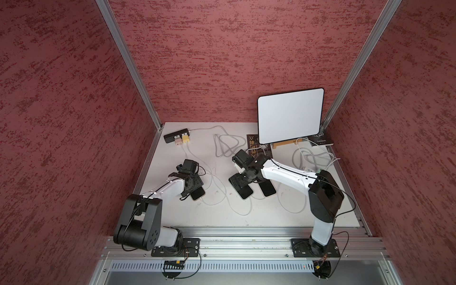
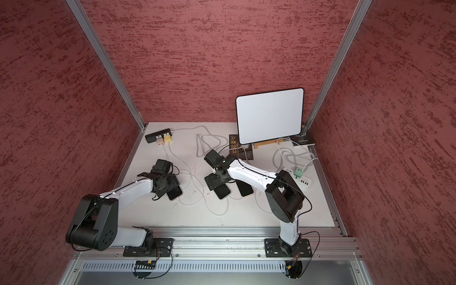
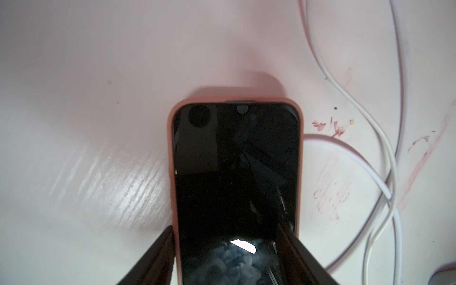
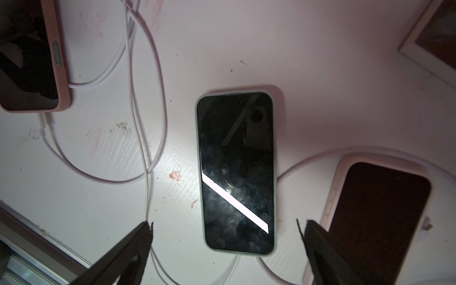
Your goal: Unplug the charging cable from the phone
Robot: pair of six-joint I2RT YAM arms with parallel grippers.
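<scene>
My left gripper is part open low over a pink-cased phone (image 3: 235, 171), its fingertips near the two long sides; contact is unclear. White cables (image 3: 351, 99) run along that phone's right. My right gripper stands open above a pale-cased phone (image 4: 235, 142), whose lower end has white cable beneath it. A second pink-cased phone (image 4: 375, 213) lies to its right. At the right wrist view's upper left, the left-hand phone (image 4: 28, 57) has a white plug (image 4: 46, 122) at its bottom end.
A power strip with adapters (image 1: 171, 136) lies back left. A white board (image 1: 289, 116) on a wooden stand and dark books (image 1: 253, 142) fill the back right. Coiled cables (image 1: 228, 147) lie across the back. The table's front edge has a metal rail.
</scene>
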